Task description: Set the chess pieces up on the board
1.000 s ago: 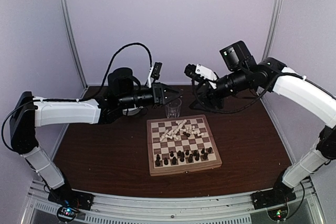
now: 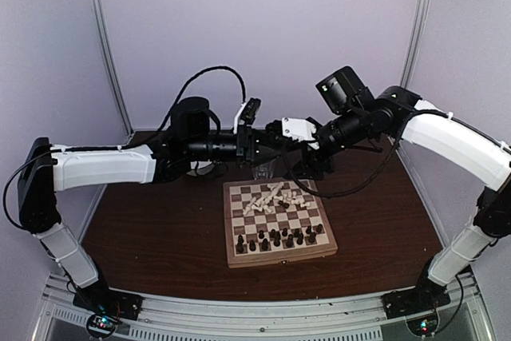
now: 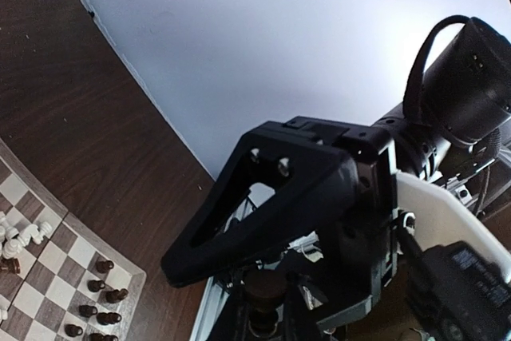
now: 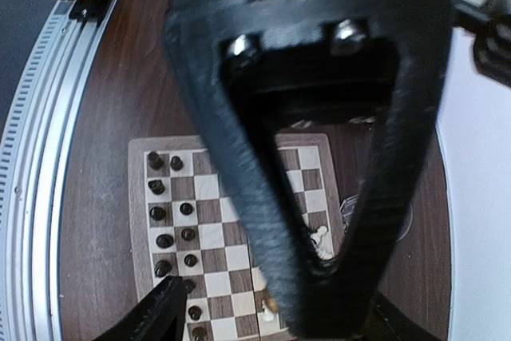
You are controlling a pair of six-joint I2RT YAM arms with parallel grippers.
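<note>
A dark chess piece point(image 3: 265, 287) stands between the fingertips of my left gripper point(image 2: 270, 146), which is shut on it above the far side of the board. My right gripper is open, its fingers spread to either side in its wrist view. The two grippers meet and overlap; whether the right one touches the piece cannot be made out. On the chessboard point(image 2: 239, 259), several dark pieces point(image 2: 290, 241) stand in rows along the near side. Several white pieces point(image 2: 275, 196) lie in a loose heap across the far half, with a dark piece point(image 2: 284, 205) among them.
A clear glass point(image 2: 263, 171) stands just behind the board, partly hidden under the arms. The brown table point(image 2: 168, 237) is bare to the left and right of the board.
My right gripper has moved left and the left gripper slightly right, closing the gap between them. The board and its pieces look unchanged.
</note>
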